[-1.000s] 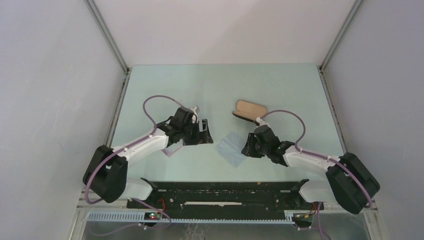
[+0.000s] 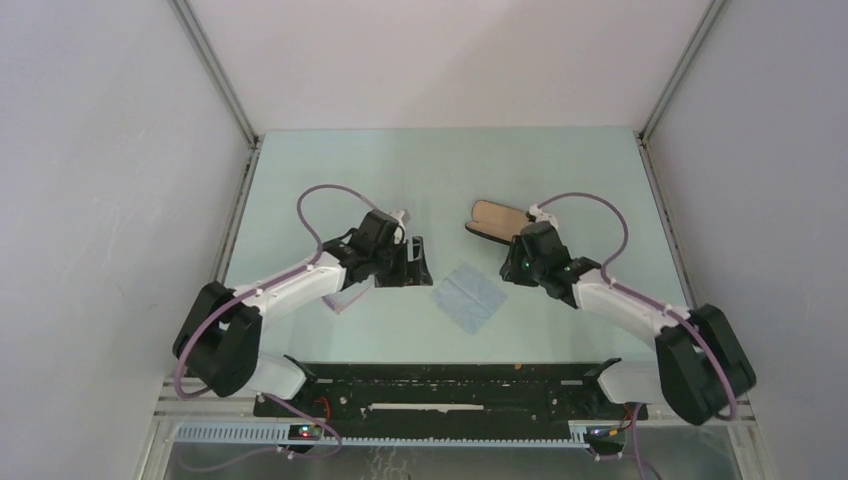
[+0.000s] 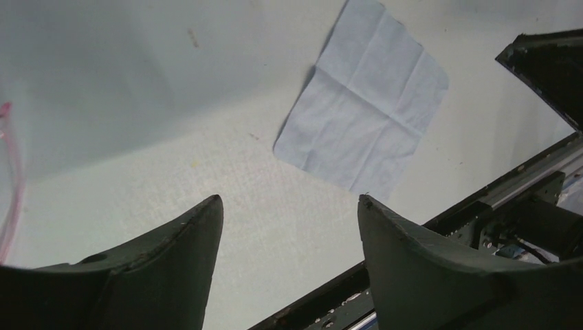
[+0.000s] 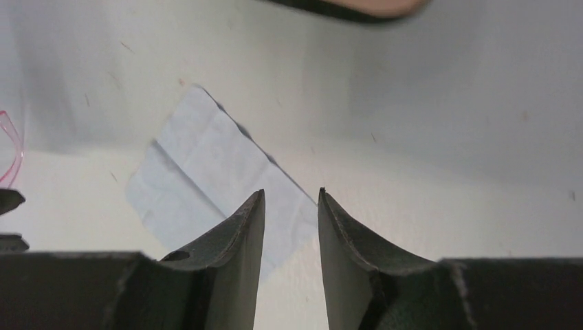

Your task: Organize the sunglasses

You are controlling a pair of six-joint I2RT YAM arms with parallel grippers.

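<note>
A tan-lined glasses case with a dark outside (image 2: 497, 215) stands open at right of centre, its edge also at the top of the right wrist view. A folded grey-blue cloth (image 2: 469, 297) lies flat below it. My left gripper (image 2: 415, 262) is left of the cloth, fingers apart and empty (image 3: 291, 206). My right gripper (image 2: 513, 262) hangs just below the case, its fingertips (image 4: 254, 203) a little apart above the cloth's edge, nothing between them (image 4: 330, 213). I cannot make out any sunglasses.
A pinkish-edged item (image 2: 345, 300) lies under the left arm, mostly hidden. The back of the table is clear.
My right gripper has moved up toward the case and slightly right. My left gripper has shifted slightly right. The case and cloth are unmoved.
</note>
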